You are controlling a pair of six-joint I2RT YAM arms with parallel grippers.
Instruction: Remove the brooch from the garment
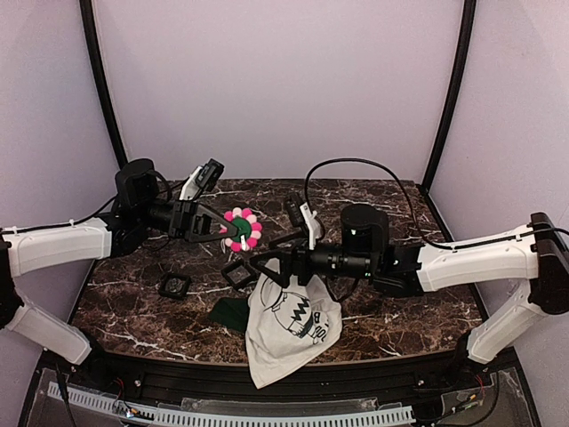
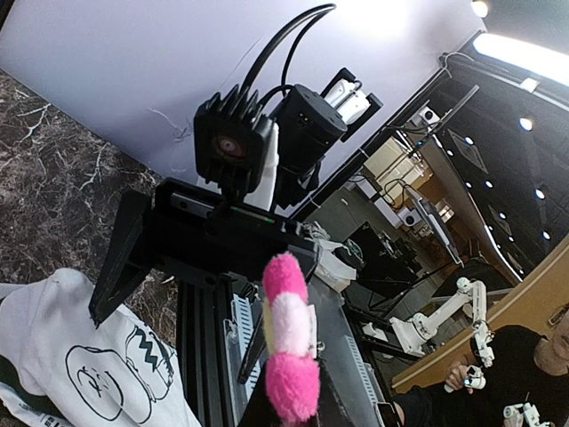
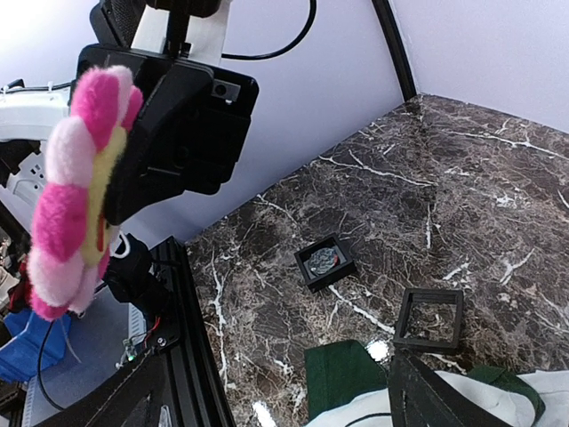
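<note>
The brooch is a pink-and-white plush flower (image 1: 241, 213) with a green back and a white pin. My left gripper (image 1: 234, 231) is shut on it, holding it in the air above the table, apart from the garment. In the left wrist view, the brooch (image 2: 292, 342) shows edge-on. The white garment (image 1: 289, 334), with a cartoon print, lies crumpled at the front middle of the table. Over its upper end, close to the brooch's lower right, my right gripper (image 1: 267, 264) stands open. Nothing sits between its dark fingers in the right wrist view.
Two small black square frames, one left (image 1: 175, 285) and one nearer the middle (image 1: 238, 273), lie on the dark marble table. Dark green cloth (image 1: 230, 313) lies at the garment's left edge. The table's right side is clear below the right arm.
</note>
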